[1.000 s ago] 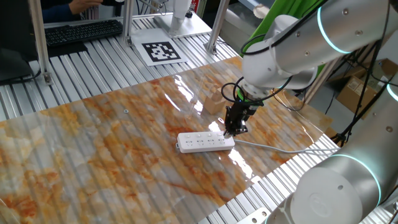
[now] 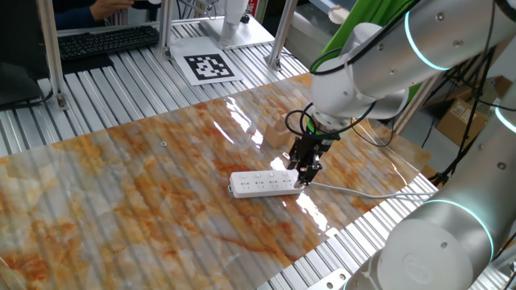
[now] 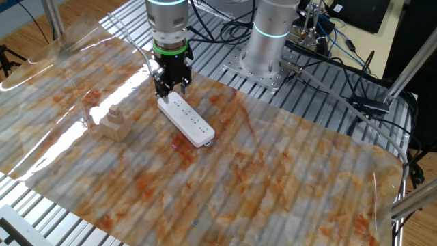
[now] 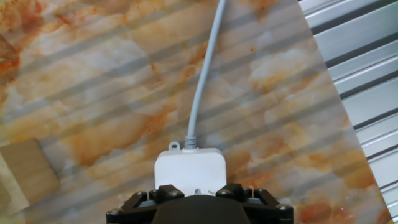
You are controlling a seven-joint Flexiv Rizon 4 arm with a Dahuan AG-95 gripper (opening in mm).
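Note:
A white power strip lies flat on the marbled sheet, its row of sockets facing up. At its cord end is my black gripper, pointing down. From the other side, the gripper shows two separated fingers at the far end of the strip. The wrist view has the strip's end between and beyond the spread fingers; the fingers are open. Whether a finger touches the casing cannot be made out, and most of the strip is hidden under the gripper there. A grey cord runs off from that end.
A small wooden block piece stands on the sheet, off to one side of the strip. Slatted metal table borders the sheet. A printed marker and a keyboard lie farther back. Much of the sheet is bare.
My gripper has come down slightly at the strip's cord end, with a small shift toward the cord. The power strip has stayed where it was.

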